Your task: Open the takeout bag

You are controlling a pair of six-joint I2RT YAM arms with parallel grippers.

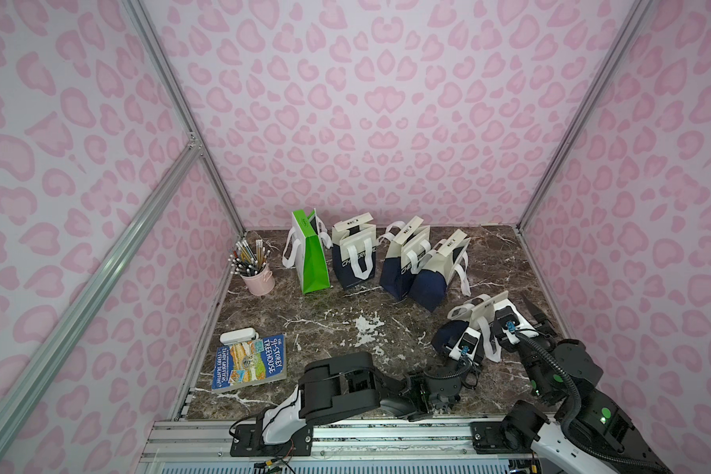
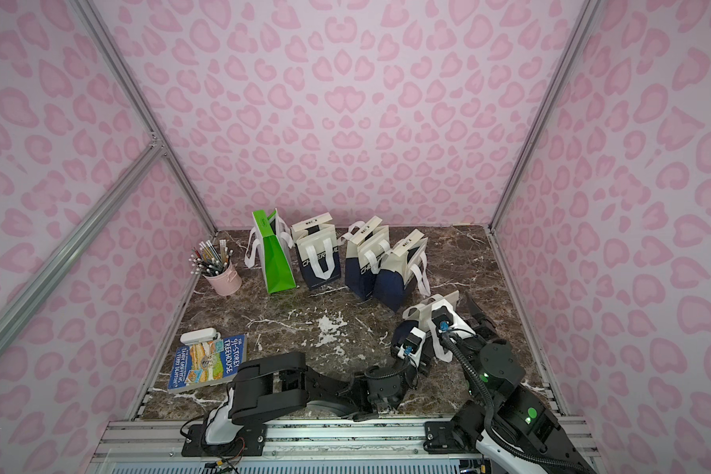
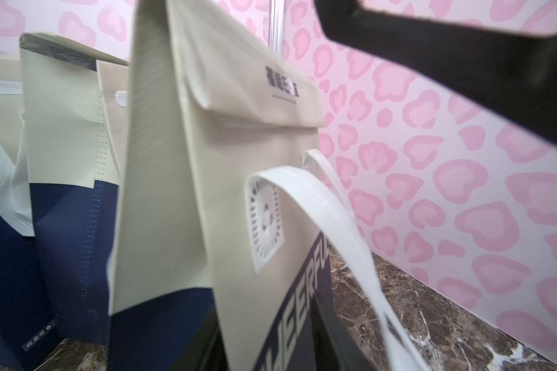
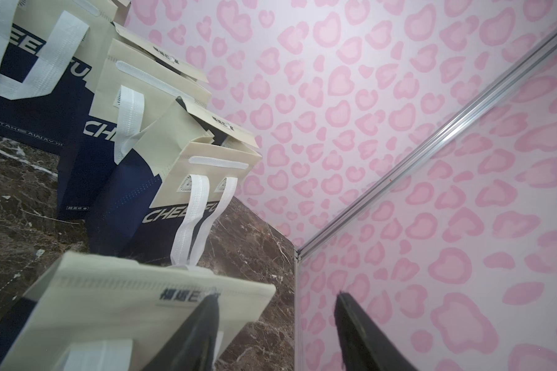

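Observation:
The near takeout bag (image 1: 488, 306) is beige above and navy below, with white handles, and stands tilted on the right front of the table. In the left wrist view its folded top flap (image 3: 260, 86) hangs over the front face. My left gripper is low at the bag's corner, fingers apart, with the bag's edge showing between or just beyond them; contact is unclear. In the right wrist view my right gripper stands above the bag, fingers apart, with part of the bag's flap visible between them. The printed flap (image 4: 167, 296) lies beyond the left finger.
Three similar bags, the nearest being a navy bag (image 1: 442, 272), stand behind, beside a green bag (image 1: 312, 252). A pink brush cup (image 1: 258, 282) and a book (image 1: 250, 363) lie left. The middle of the table (image 1: 331, 316) is free.

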